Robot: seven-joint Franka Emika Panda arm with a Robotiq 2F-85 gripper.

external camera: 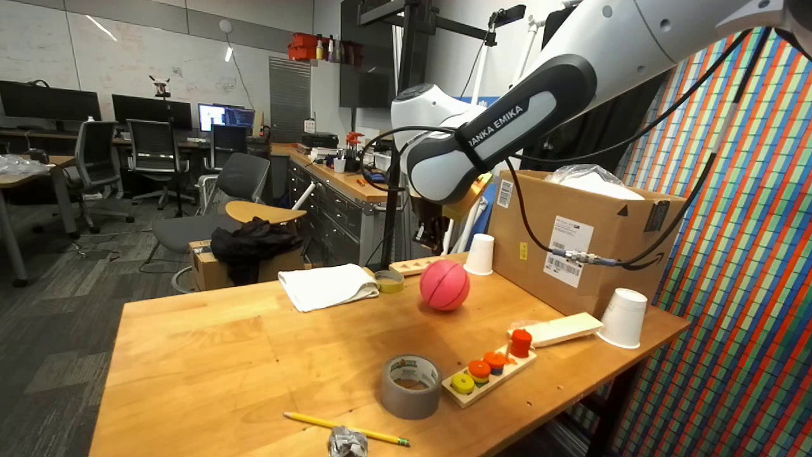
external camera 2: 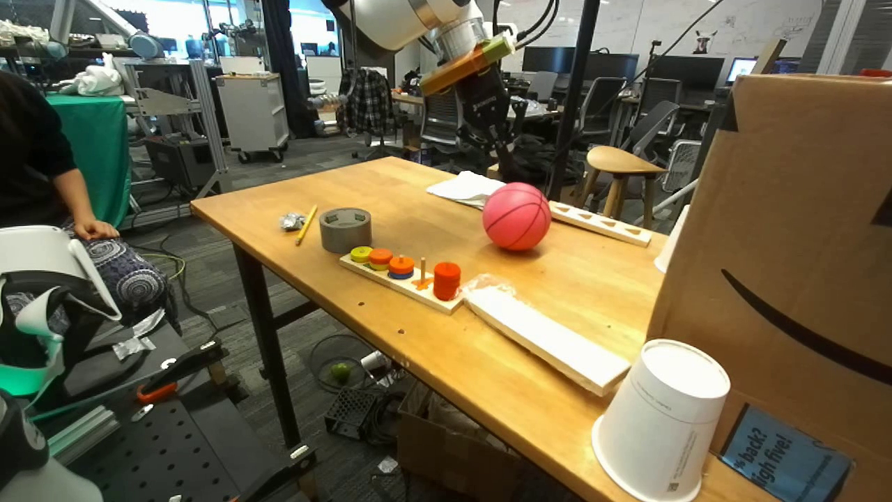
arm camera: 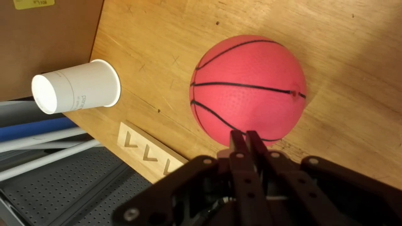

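A pink ball [external camera: 445, 285] with black seams rests on the wooden table [external camera: 228, 350], towards the back in exterior view 1. My gripper is shut, its two fingers close together with nothing showing between them. In the wrist view the fingertips overlap the lower edge of the ball [arm camera: 247, 86]. From exterior view 2, the gripper [external camera 2: 504, 163] hangs above the table's back edge, near the upper left of the ball [external camera 2: 516, 217] and apart from it.
By the cardboard box [external camera: 533, 244] stand two white cups, one at the back [external camera: 480, 254], one at the front [external camera: 623, 318]. A peg board [external camera: 487, 377], grey tape [external camera: 411, 387] and pencil [external camera: 346, 429] lie nearer the front. White cloth [external camera: 328, 286] sits behind. The table's left side is clear.
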